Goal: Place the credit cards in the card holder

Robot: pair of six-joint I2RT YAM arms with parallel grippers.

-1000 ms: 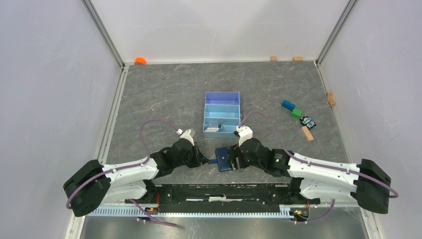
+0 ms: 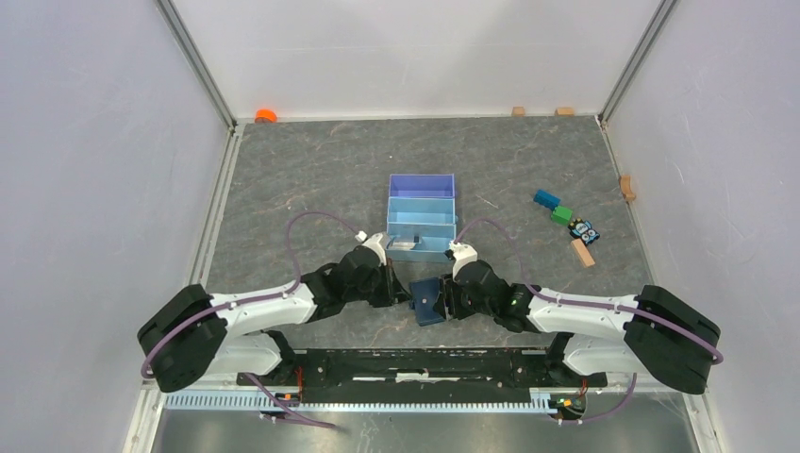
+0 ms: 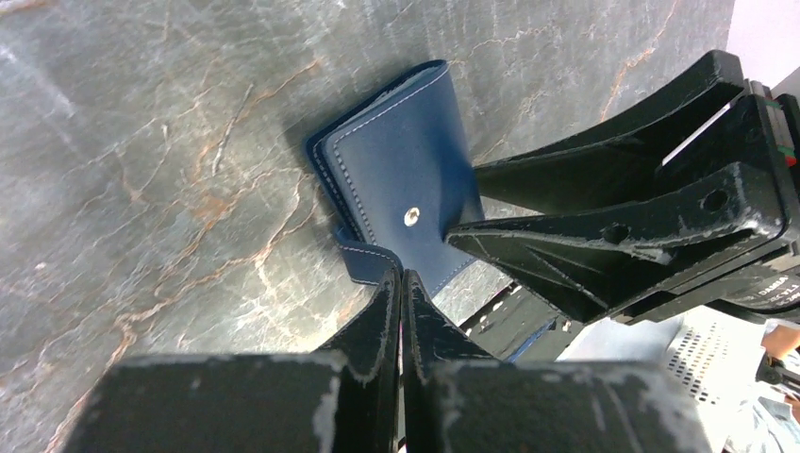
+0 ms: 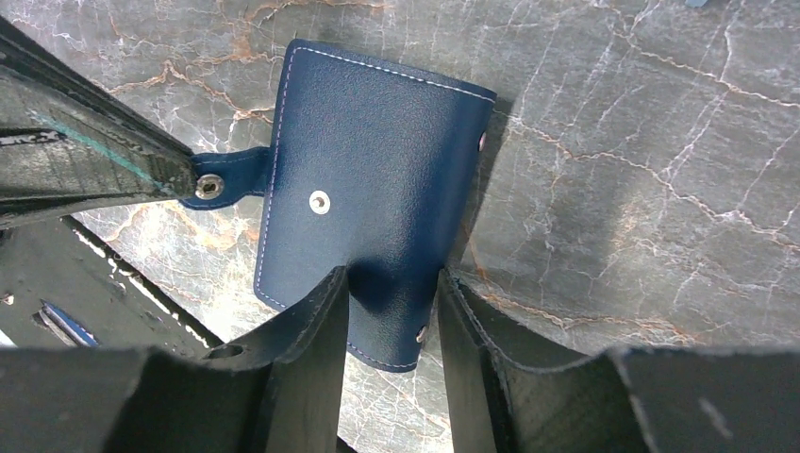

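A dark blue leather card holder lies closed on the grey table between the two arms. In the right wrist view, my right gripper is shut on the card holder's lower folded edge, with leather bulging between its fingers. A short snap strap sticks out from the opposite edge. In the left wrist view, this strap curves up to the tips of my left gripper, shut on its thin end. Metal snap parts show on the strap and on the cover. No cards can be made out inside the holder.
Behind the arms stands a blue and purple compartment box, with a white item in its front section. Blue and green blocks and small toys lie at the right. The left table area is clear, and an orange piece and small wooden blocks sit along the back edge.
My left gripper has moved right, close to the card holder, so the strap that stretched out leftwards now folds towards it. The right gripper has stayed at the holder's right edge.
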